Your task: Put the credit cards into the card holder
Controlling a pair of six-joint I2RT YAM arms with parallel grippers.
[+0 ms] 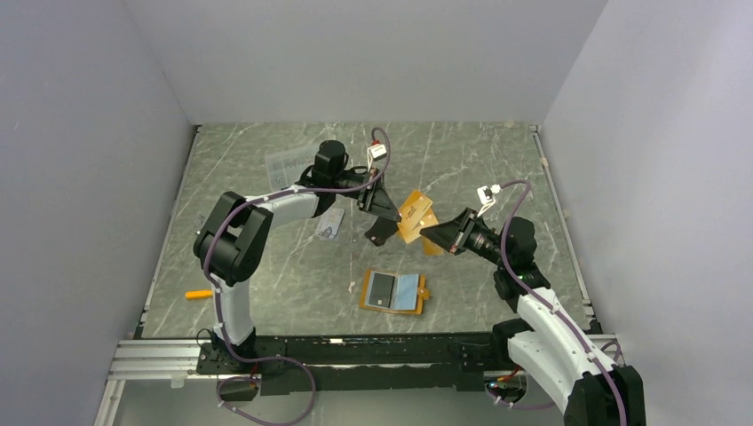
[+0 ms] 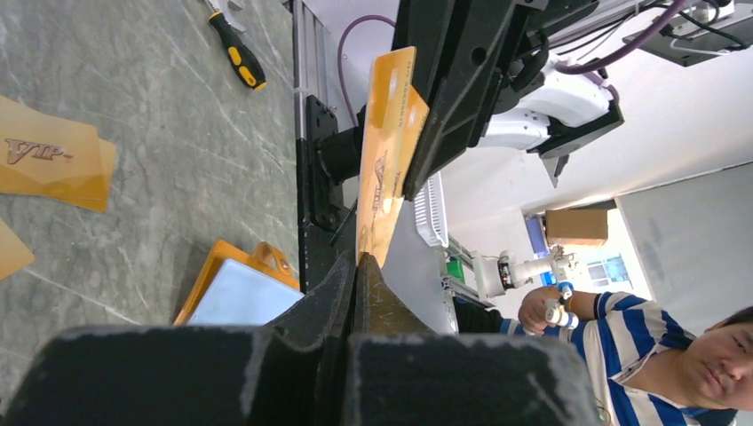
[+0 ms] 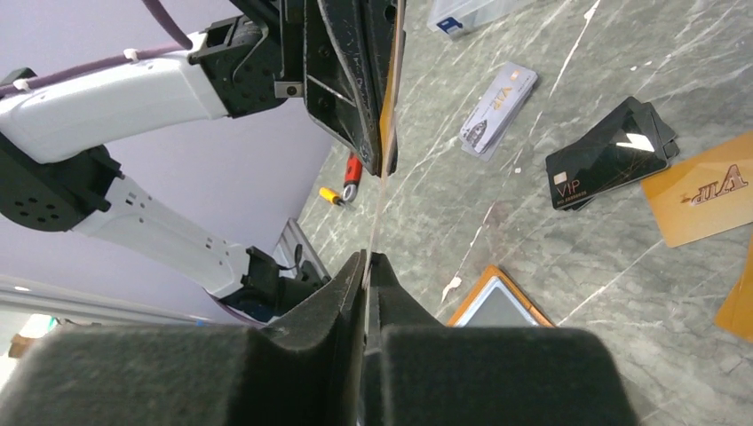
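In the top view a gold card (image 1: 414, 209) hangs between my two grippers. My left gripper is shut on its edge in the left wrist view, and a second gold layer (image 2: 414, 115) fans out behind it, on the side of the right gripper's fingers. My right gripper has its fingers slightly apart, with a thin card edge (image 3: 380, 213) running between the fingertips. Whether both grippers touch the same card is hard to see. The card holder (image 1: 407, 291) lies open on the table in front, tan-rimmed with a grey and a light-blue side.
Black cards (image 3: 613, 155), silver cards (image 3: 499, 106) and gold VIP cards (image 2: 53, 158) lie on the grey table. A clear plastic box (image 1: 291, 166) is at the back left, an orange-handled tool (image 1: 198, 294) at the left. Bare table surrounds the holder.
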